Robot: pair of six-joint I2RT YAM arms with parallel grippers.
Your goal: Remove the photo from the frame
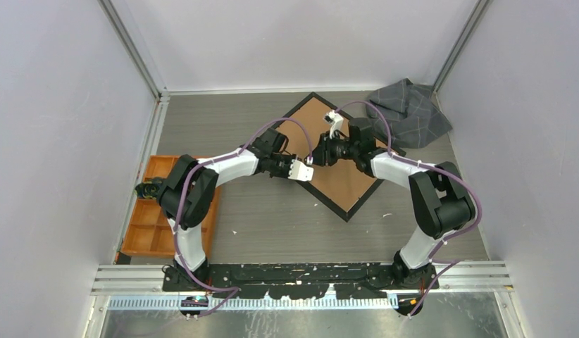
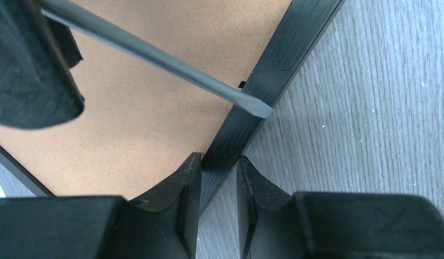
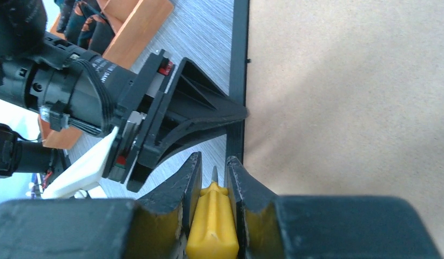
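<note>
The photo frame lies back up, a tan backing board (image 1: 343, 184) inside a black border (image 2: 279, 59), with a small black tab (image 2: 242, 84) at the inner edge. My left gripper has its fingertips on either side of that border. My right gripper is shut on a yellow-handled screwdriver; in the left wrist view its grey blade (image 2: 209, 81) reaches over the border, near the tab. The photo itself is hidden.
An orange compartment tray (image 1: 142, 236) stands at the left, under the left arm. A grey checked cloth (image 1: 406, 113) lies at the back right. The grey table is clear in front of the frame.
</note>
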